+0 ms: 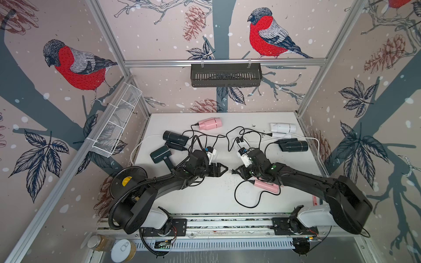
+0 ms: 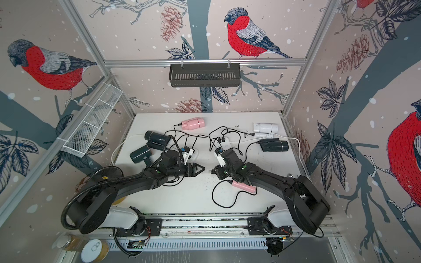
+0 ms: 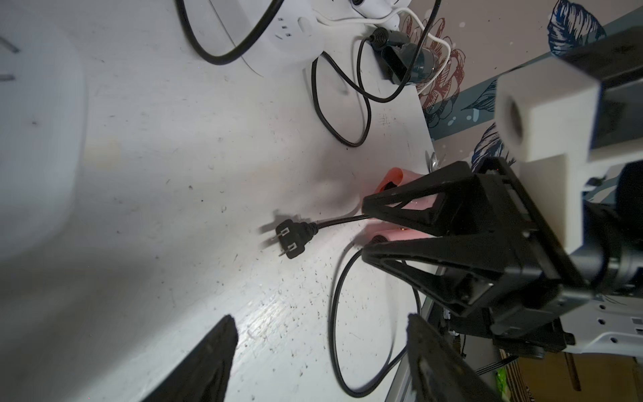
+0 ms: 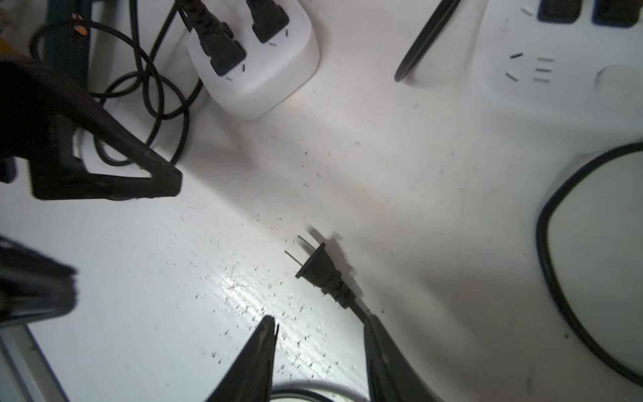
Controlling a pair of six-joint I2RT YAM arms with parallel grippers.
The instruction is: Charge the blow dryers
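Note:
A loose black plug lies on the white table at front centre, its cord running toward a pink blow dryer beneath the right arm. My right gripper hangs open just over that plug, nothing between its fingers. My left gripper is open and empty, left of the plug. White power strips behind the grippers have black plugs in them. Further dryers lie around: pink, white, dark green at right, and two dark ones at left.
Black and white cords tangle across the back and middle of the table. A dark basket hangs on the back rail, a white wire rack on the left. The front centre of the table is fairly clear.

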